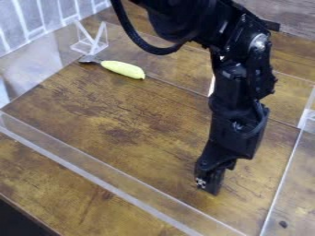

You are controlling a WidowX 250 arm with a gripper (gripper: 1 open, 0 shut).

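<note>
The black robot arm reaches down from the top of the view, its gripper [209,179] low over the wooden board [123,138] at the right front. The gripper's tip is near the board; I see nothing clearly held in it, and its fingers are too dark and small to make out well. A pale yellow corn-like object [123,69] lies at the upper left, beside a grey utensil end [91,59], well away from the gripper.
A clear plastic stand [90,39] is at the upper left, near a white slatted barrier [31,18]. Transparent edging borders the board on the left and right. The middle and left of the board are clear.
</note>
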